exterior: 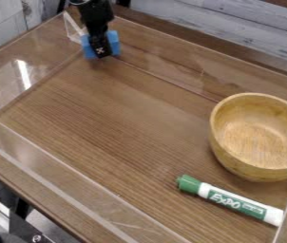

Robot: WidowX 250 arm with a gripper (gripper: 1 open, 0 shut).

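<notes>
My gripper (101, 44) is at the top left of the camera view, small and dark, shut on a blue object (91, 49) at the far end of the wooden table (108, 123). The blue object is partly hidden behind the dark fingers; whether it rests on the table or hangs just above it I cannot tell.
A tan bowl (257, 136) sits at the right side. A green and white Expo marker (231, 199) lies near the front right. The middle and left of the table are clear. A pale grey wooden plank wall borders the back right.
</notes>
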